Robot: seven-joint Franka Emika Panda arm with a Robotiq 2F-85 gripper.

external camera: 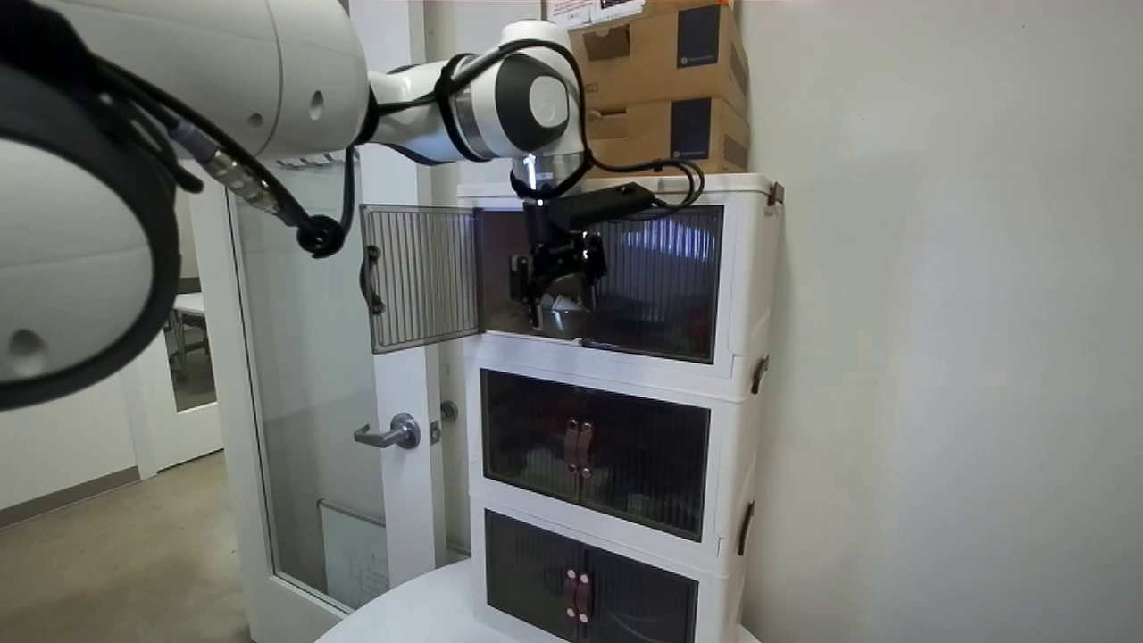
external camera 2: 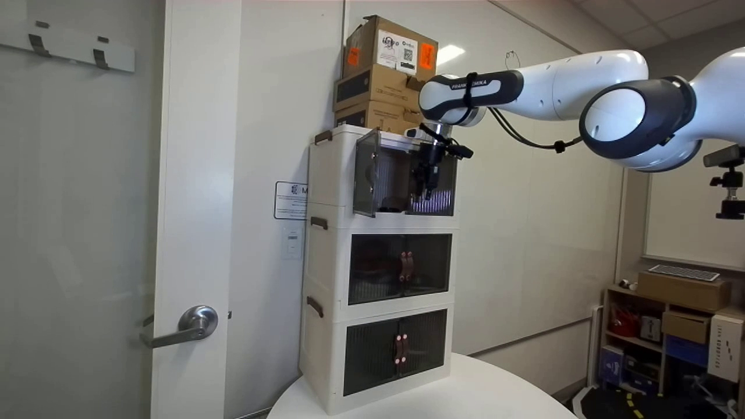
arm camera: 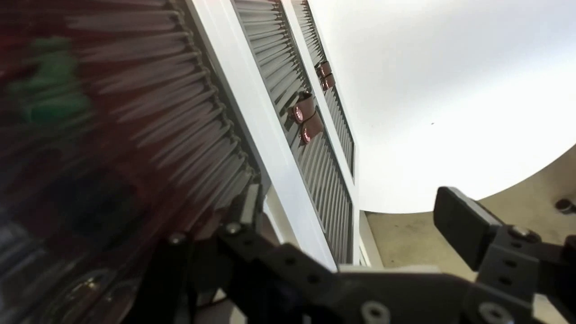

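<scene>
My gripper (external camera: pixel 563 300) hangs fingers-down in front of the top compartment of the white cabinet (external camera: pixel 600 368). In the wrist view its two dark fingers (arm camera: pixel 467 227) stand wide apart, open, with nothing held between them. The compartment's left door (external camera: pixel 423 279) is swung outward, while the right door (external camera: pixel 666 284) is closed just beside the gripper. Behind the fingers, inside the open half, a bowl-like container (external camera: pixel 562 321) with light items shows partly. Most of it is hidden by the gripper. Blurred green and reddish things show through the ribbed panel in the wrist view.
The middle doors (external camera: pixel 530 434) and bottom doors (external camera 2: pixel 373 356) are closed, with brown handles at their centers. Cardboard boxes (external camera 2: pixel 380 87) are stacked on the cabinet. It stands on a round white table (external camera 2: pixel 489 391); the space in front is clear.
</scene>
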